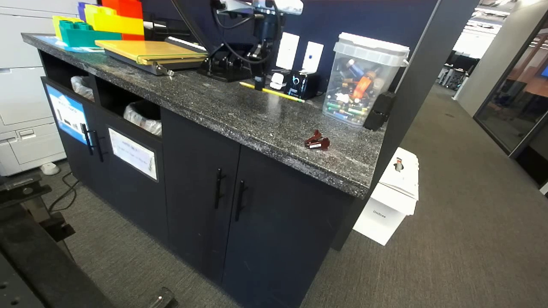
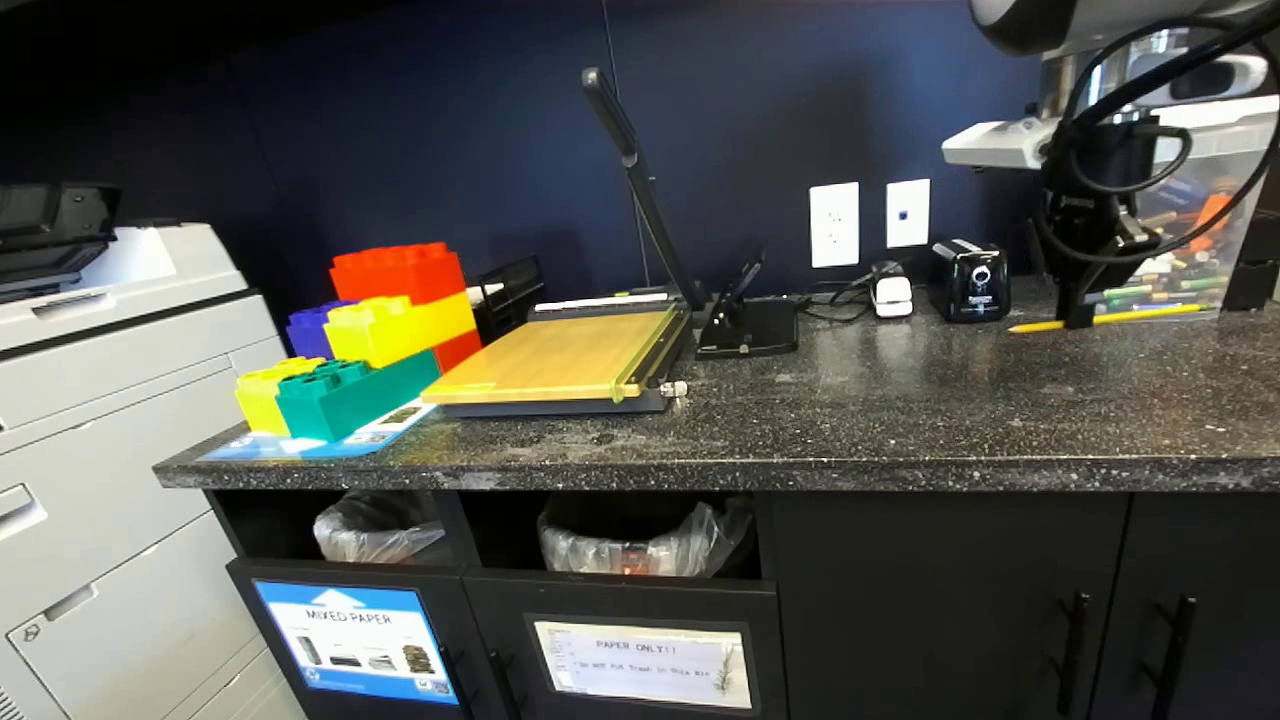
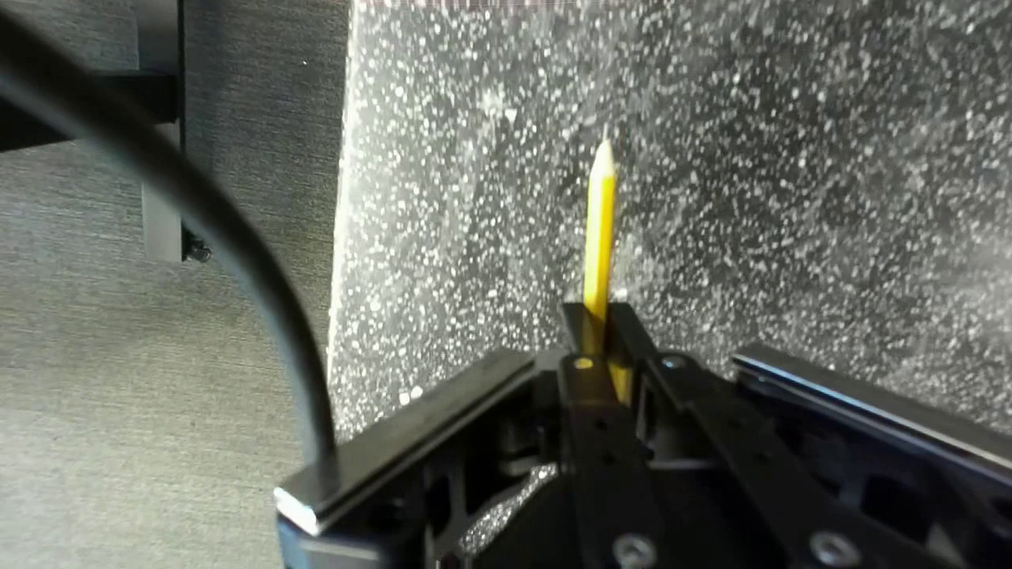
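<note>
A yellow pencil [image 3: 599, 227] is pinched between the fingertips of my gripper, its pale tip pointing up the wrist view. In exterior view 1 the shut gripper [image 1: 260, 84] hangs downward with the pencil [image 1: 282, 94] lying crosswise in it, held above the counter. Exterior view 2 shows the pencil [image 2: 1152, 314] roughly level, its tip to the left of the gripper [image 2: 1077, 314] and its longer part to the right. A black pencil sharpener [image 1: 303, 85] stands just behind the pencil.
On the speckled counter [image 1: 215, 102] a clear bin of batteries stands at the right. A dark red staple remover [image 1: 317, 140] lies near the front edge. To the left are a paper cutter [image 2: 552, 354] and large toy bricks [image 2: 396, 324]. The counter's middle is clear.
</note>
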